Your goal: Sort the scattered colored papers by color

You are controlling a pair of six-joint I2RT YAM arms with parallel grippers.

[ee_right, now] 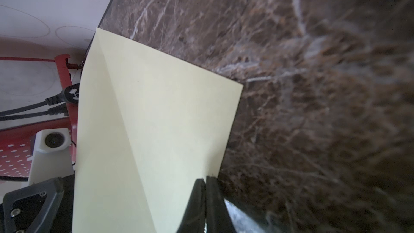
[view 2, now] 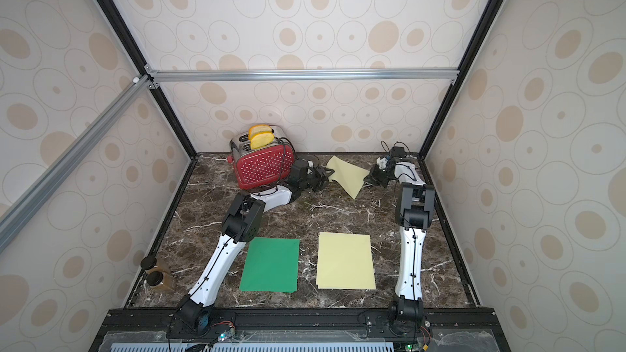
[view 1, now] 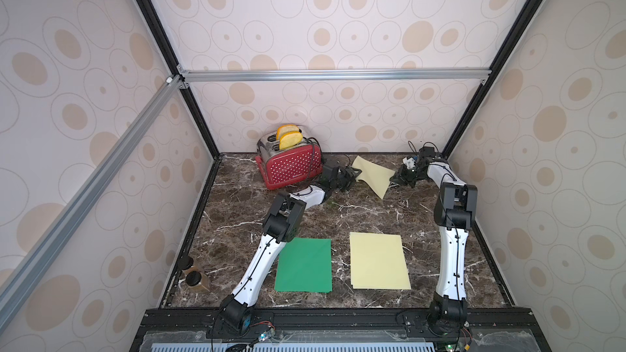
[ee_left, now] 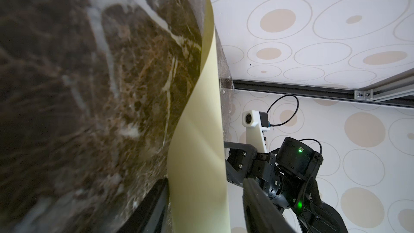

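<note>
A loose pale yellow sheet [view 1: 373,174] lies bent at the back of the table, between my two grippers. In the left wrist view its curled length [ee_left: 200,159] runs between the parted fingers of my left gripper [view 1: 354,179], which do not press on it. At the sheet's right side is my right gripper [view 1: 395,178]. Its fingers [ee_right: 196,209] are together at the sheet's edge; whether they pinch it, I cannot tell. Nearer the front lie a green pile [view 1: 304,265] and a yellow pile [view 1: 379,260], side by side.
A red toaster [view 2: 262,165] with yellow slices stands at the back left, close beside my left gripper. Two dark-capped jars [view 2: 159,279] sit at the front left. Between the loose sheet and the flat piles the marble table [view 1: 384,215] is bare.
</note>
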